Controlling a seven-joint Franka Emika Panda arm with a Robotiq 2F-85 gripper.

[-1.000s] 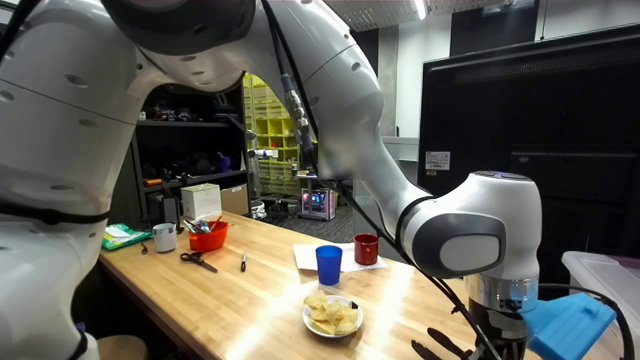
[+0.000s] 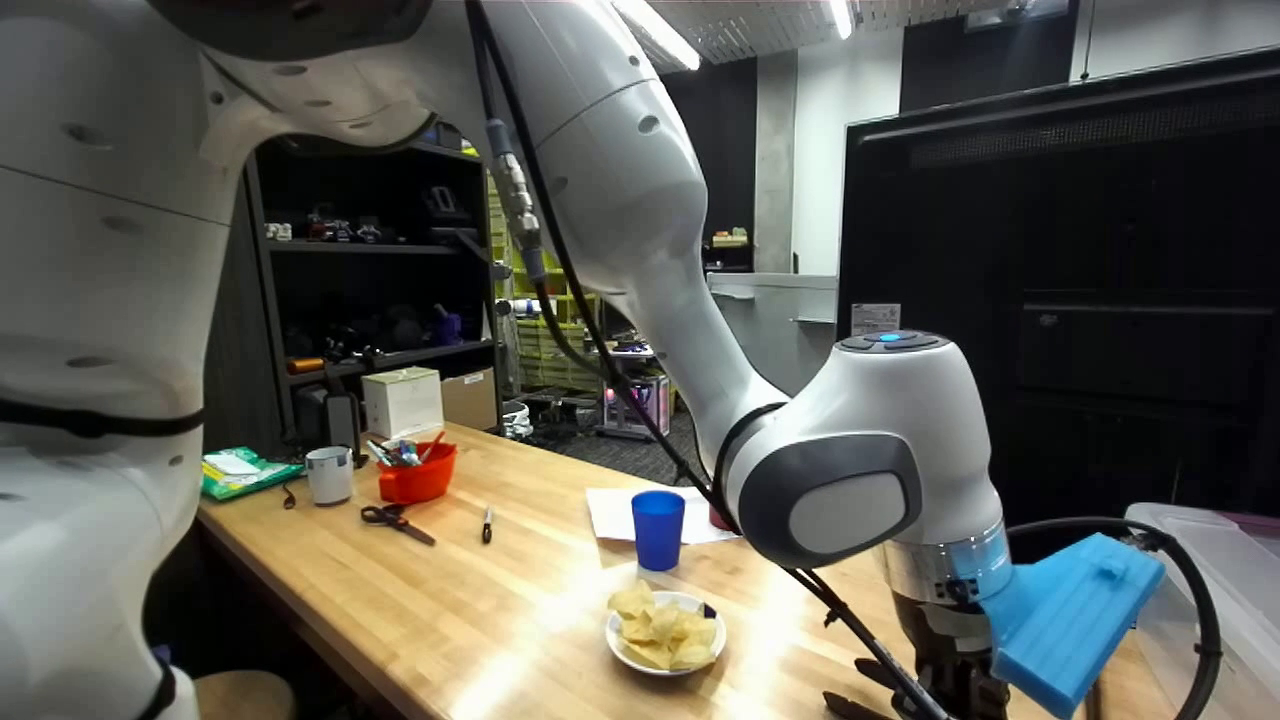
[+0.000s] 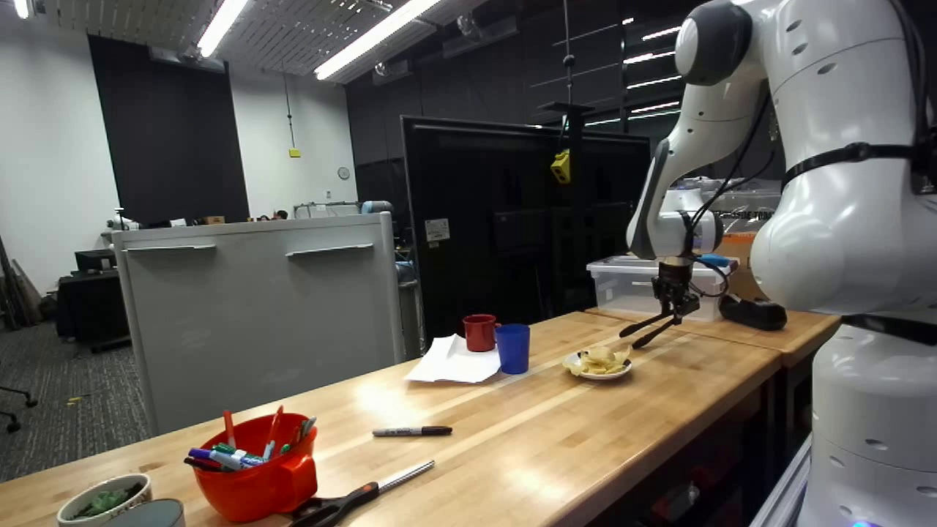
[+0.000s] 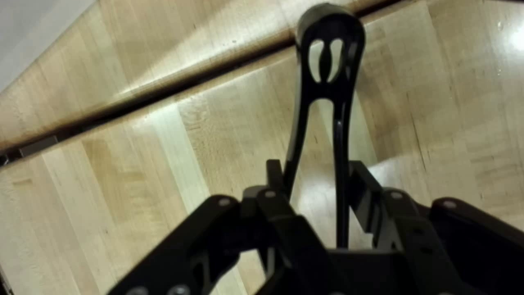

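My gripper is shut on a pair of black tongs [image 4: 321, 92], whose two arms pass between its fingers. In the wrist view the joined end of the tongs points up the frame, over bare wood. From the second exterior view, the tongs [image 3: 654, 334] slant down towards a small white plate [image 2: 719, 636], their two dark ends spread apart. The ends are beside the plate, seemingly clear of it. Yellow chips [image 2: 660, 630] are heaped on the plate. The first exterior view hides most of the gripper behind the wrist and cuts it off below.
A blue cup [image 2: 657, 530] and a red mug [image 3: 479, 333] stand by white paper [image 3: 452, 360] behind the plate. Farther along are a marker [image 3: 413, 431], scissors [image 3: 356, 499] and a red pen container [image 2: 420, 476]. A clear bin [image 3: 619, 285] stands behind the gripper.
My arm has shifted left in the first exterior view, and its wrist now covers most of the red mug. The plate, chips and blue cup have not moved.
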